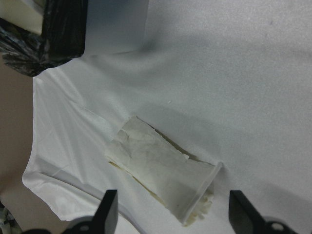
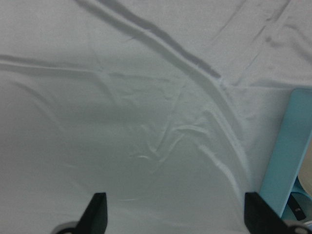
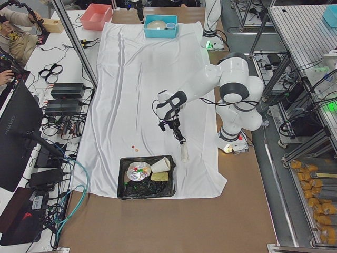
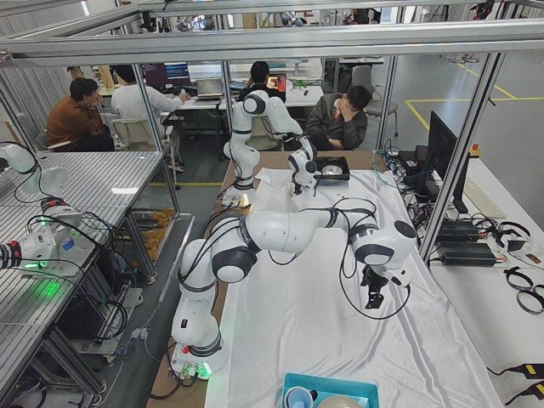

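A crumpled pale wrapper point(image 1: 161, 165) with a translucent rim at one end lies on the white cloth, below my open left gripper. In the camera left view this gripper hangs just over the wrapper point(image 3: 184, 153). A black-lined tray point(image 3: 146, 187) beside it holds a white cup point(image 3: 160, 165), a bowl with bright bits point(image 3: 138, 169) and a yellowish piece point(image 3: 159, 176). My right gripper is open above bare cloth, near the blue bin point(image 2: 285, 141).
The blue bin point(image 3: 161, 32) at the far end holds a pale bowl and a cup. Small reddish bits lie near the black tray. The middle of the cloth point(image 3: 137, 79) is clear. Frame posts and cables line both sides.
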